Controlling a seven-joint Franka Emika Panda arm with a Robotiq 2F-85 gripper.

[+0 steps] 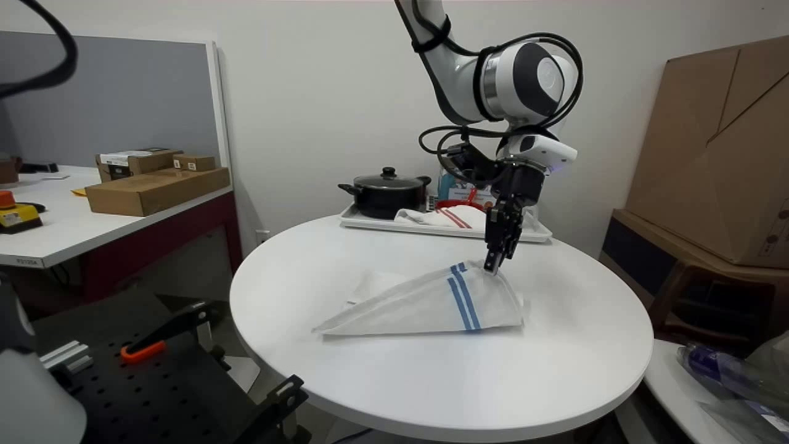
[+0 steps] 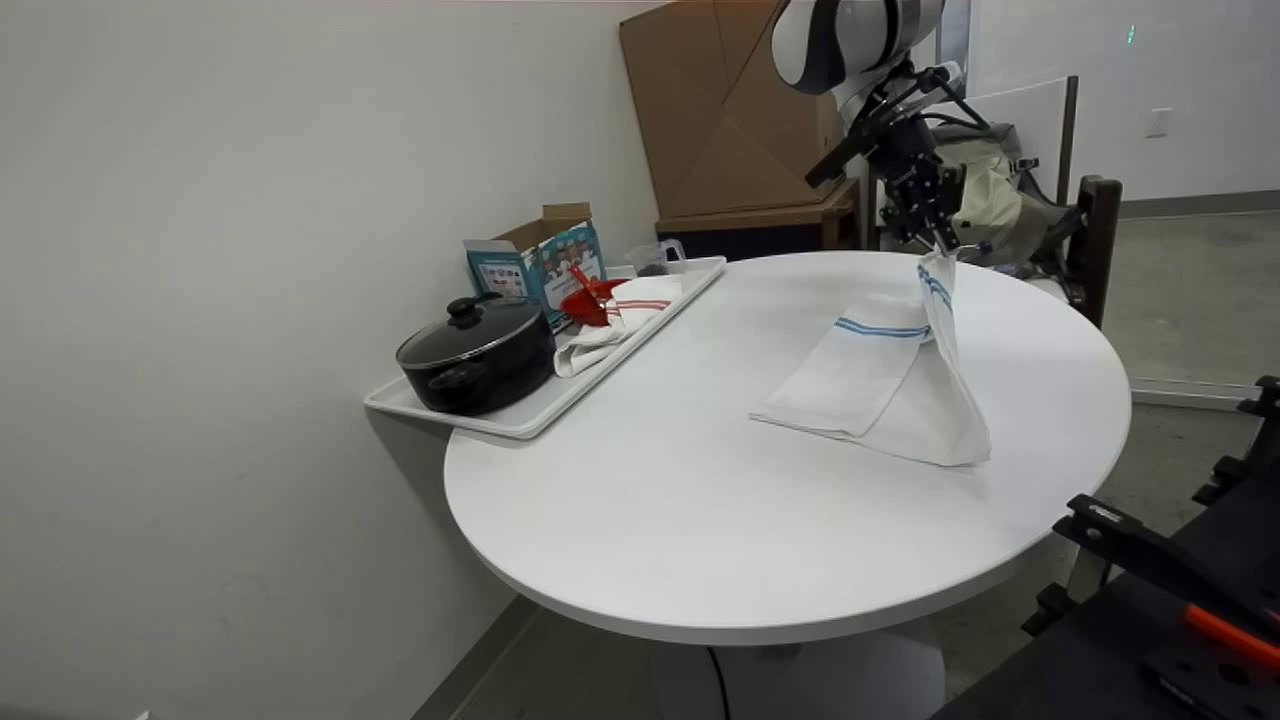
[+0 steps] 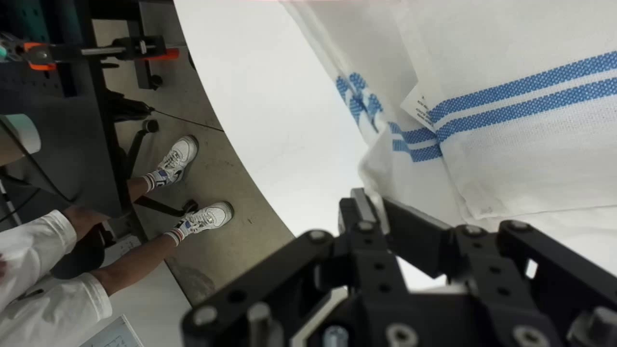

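A white towel with blue stripes (image 1: 429, 302) lies partly on the round white table (image 1: 310, 259), with one part pulled up off the surface. My gripper (image 1: 491, 267) is shut on that raised part, above the table's right half. From the other side, the towel (image 2: 846, 372) shows a flat folded area and a steep raised strip running up to my gripper (image 2: 944, 248). In the wrist view, a pinched fold of the towel (image 3: 379, 167) enters between the fingertips. A small tag (image 3: 417, 106) shows beside the stripes.
At the table's back, a white tray (image 2: 528, 420) bears a lidded black pot (image 2: 474, 360), a red-striped cloth (image 2: 642, 306), a red item and a box (image 2: 540, 258). The table is bare around the towel. A person's feet (image 3: 179, 156) show beyond the table edge.
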